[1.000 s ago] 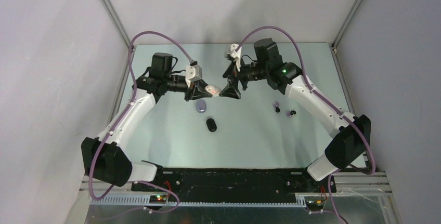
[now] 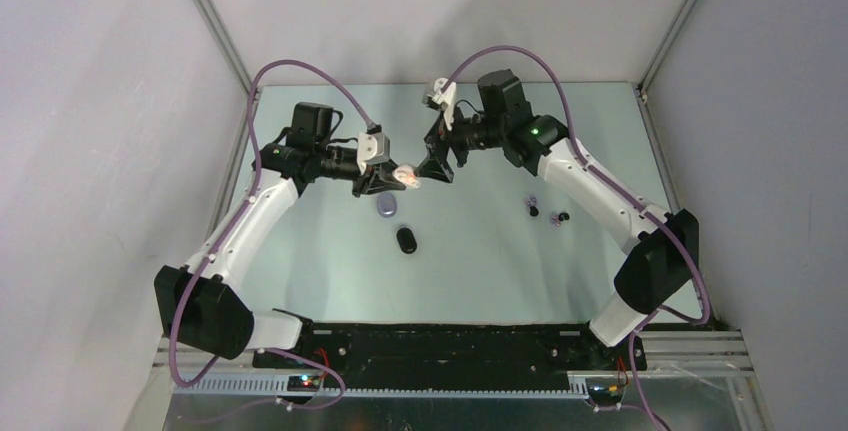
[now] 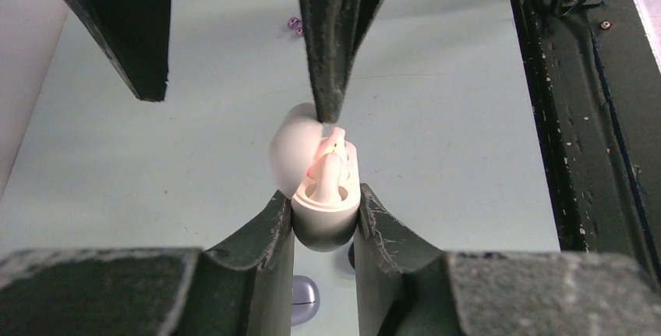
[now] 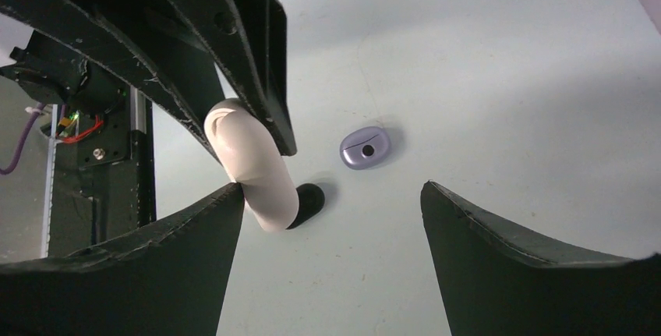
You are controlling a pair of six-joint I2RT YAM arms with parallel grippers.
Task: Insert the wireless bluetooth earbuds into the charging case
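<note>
A white charging case, lid open with a lit pinkish interior, is clamped in my left gripper [image 2: 398, 179]; it appears in the top view [image 2: 406, 177] and in the right wrist view [image 4: 257, 172]. My right gripper [image 2: 436, 165] is just right of and above it, its black fingers parted, one tip close to the case's upper edge in the left wrist view. I see nothing held between them. A purple case [image 2: 386, 205] and a black case [image 2: 406, 240] lie on the table below.
Small purple and black earbuds [image 2: 533, 206] [image 2: 560, 218] lie at the right of the table [image 2: 470, 271]. The front middle of the table is clear. Both arms meet over the back middle.
My right gripper has moved slightly left and slightly toward the back from a second ago. The left gripper with the white case is nearly still.
</note>
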